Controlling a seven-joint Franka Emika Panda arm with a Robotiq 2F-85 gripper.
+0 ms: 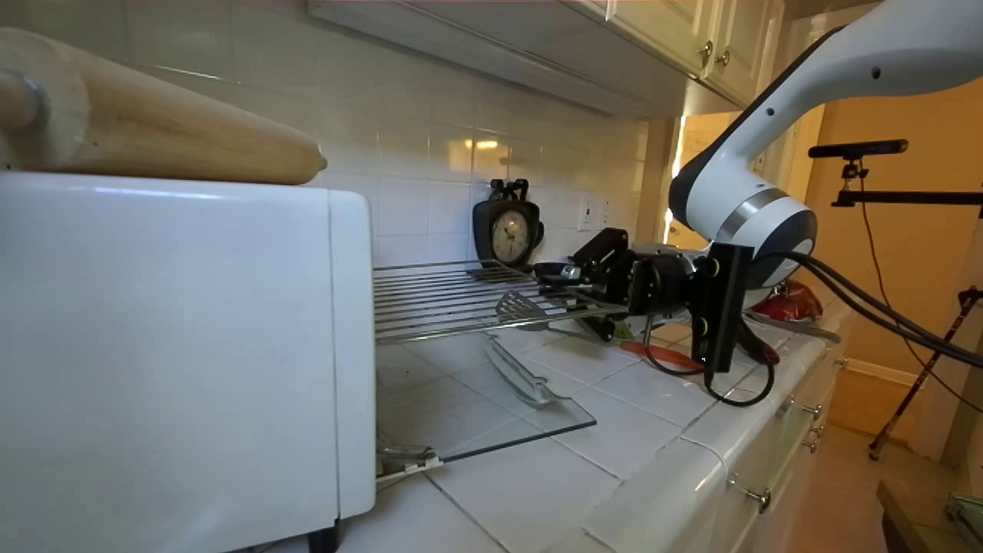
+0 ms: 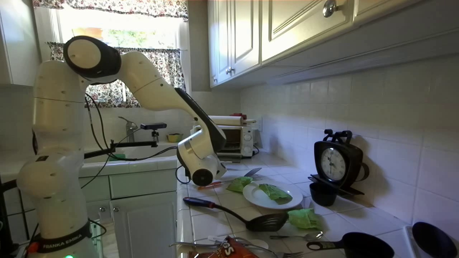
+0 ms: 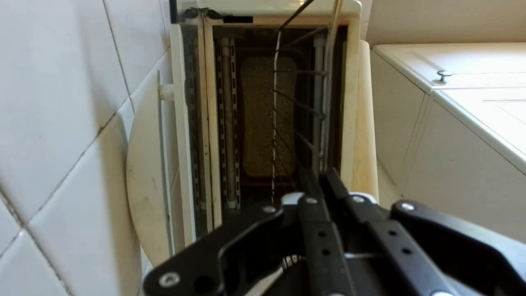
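A wire rack (image 1: 451, 299) sticks out level from the open front of the white toaster oven (image 1: 184, 350), above its lowered glass door (image 1: 479, 415). My gripper is shut on the rack at its outer end; its fingers hide the exact place of contact. In the wrist view the rack's wires run from the fingertips towards the dark oven opening (image 3: 268, 113), and a side rail shows along the opening. From the second exterior view, the gripper is hidden behind the arm.
A rolling pin (image 1: 175, 120) lies on top of the oven. Against the tiled wall stands a black scale (image 1: 509, 230). Plate (image 2: 254, 197), green leaves (image 2: 304, 218), slotted spatula (image 2: 266, 222) and black pan (image 2: 368, 245) occupy the counter. Cabinets overhang the wall side.
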